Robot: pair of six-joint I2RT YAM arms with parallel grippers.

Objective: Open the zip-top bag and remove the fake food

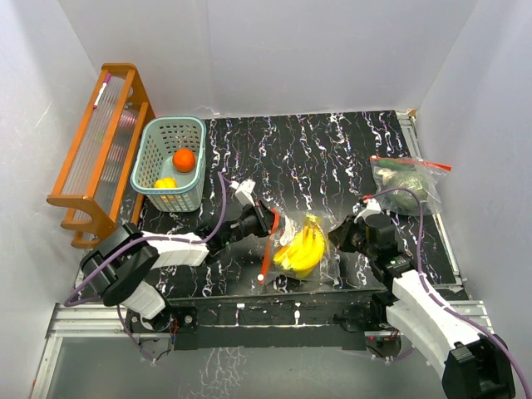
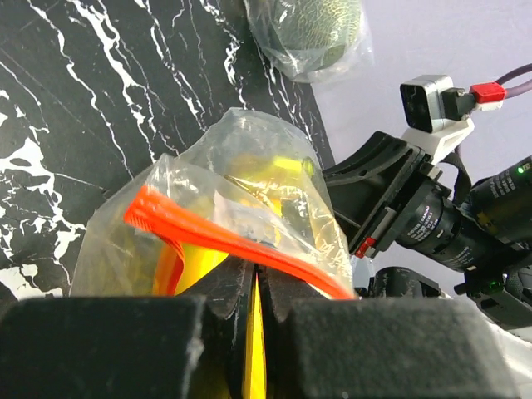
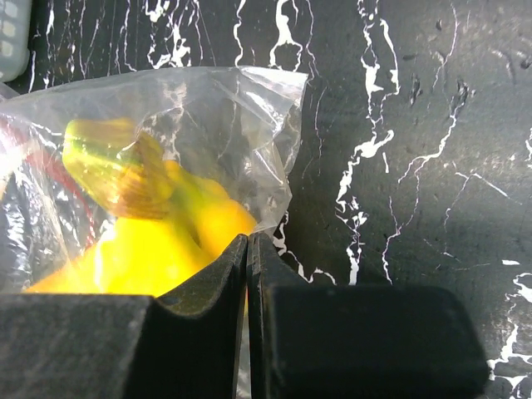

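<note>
A clear zip top bag [image 1: 283, 229] with an orange zip strip holds yellow bananas [image 1: 303, 249] between my grippers. My left gripper [image 1: 266, 216] is shut at the bag's open-looking zip end; in the left wrist view the orange strip [image 2: 233, 245] crosses just beyond its fingertips, and I cannot tell if film is between them. My right gripper [image 1: 337, 233] is shut on the bag's other side, at the plastic edge beside the bananas [image 3: 150, 249].
A basket [image 1: 141, 166] with an orange [image 1: 184, 160] and a yellow item [image 1: 165, 183] stands back left, beside a wooden rack [image 1: 108, 208]. Another bag [image 1: 407, 183] of produce lies at the right. The back middle of the table is clear.
</note>
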